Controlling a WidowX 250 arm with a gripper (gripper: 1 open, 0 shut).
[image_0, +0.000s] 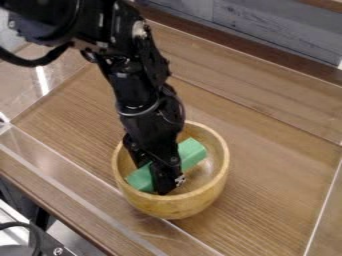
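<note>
A black gripper (160, 170) reaches down from the upper left into a round wooden bowl (201, 200), shut on a light green block (189, 152). The block lies at a slant inside the bowl, partly hidden behind the fingers, its ends showing at upper right and lower left of them.
The bowl stands on a wooden table (267, 120), near its left front edge, where a clear strip runs along the side. Open table surface lies to the right and behind. A grey plank wall backs the table, and dark cables show at the lower left.
</note>
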